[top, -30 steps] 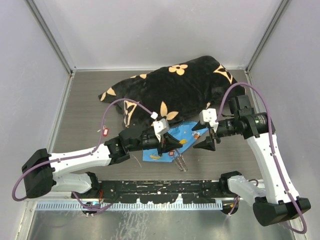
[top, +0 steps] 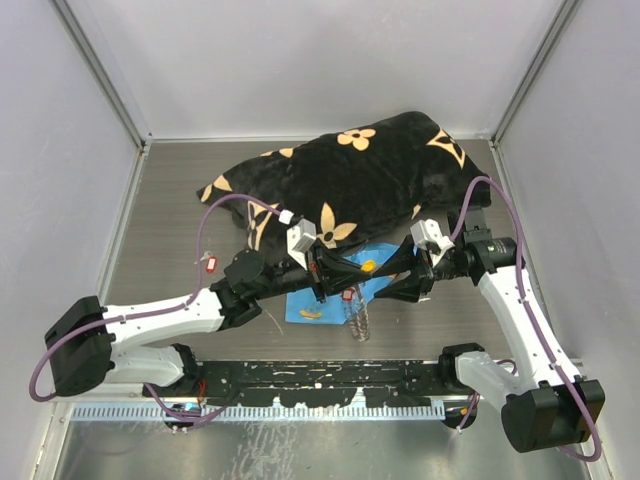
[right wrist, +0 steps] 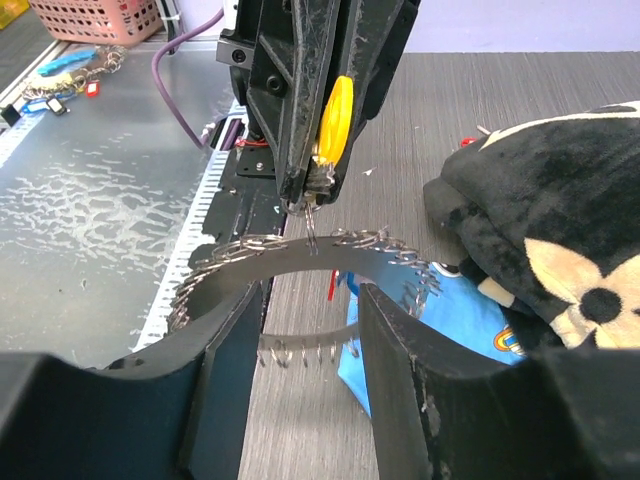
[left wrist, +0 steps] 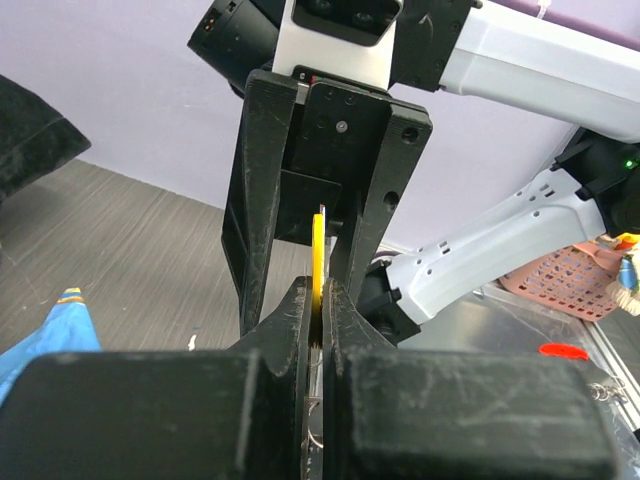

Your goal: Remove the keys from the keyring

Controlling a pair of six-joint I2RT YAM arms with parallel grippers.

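My left gripper (top: 356, 276) is shut near the middle of the top view on the keyring's yellow tag (right wrist: 335, 118), which stands upright between its fingertips; thin metal rings hang just below in the right wrist view. My right gripper (top: 395, 272) faces it from the right, close by, its two fingers apart around the space just under the tag in its own view. A clear, glinting strand hangs below the left gripper in the top view; what exactly it is, I cannot tell.
A blue cloth (top: 315, 310) lies under the grippers on the grey floor (top: 170, 250). A dark flowered blanket (top: 330, 170) fills the back. A pink basket (right wrist: 110, 20) and loose items show beyond in the wrist views.
My right gripper has moved in toward the left one, closing the gap between them. The left gripper with the yellow tag has risen slightly toward the back in the top view.
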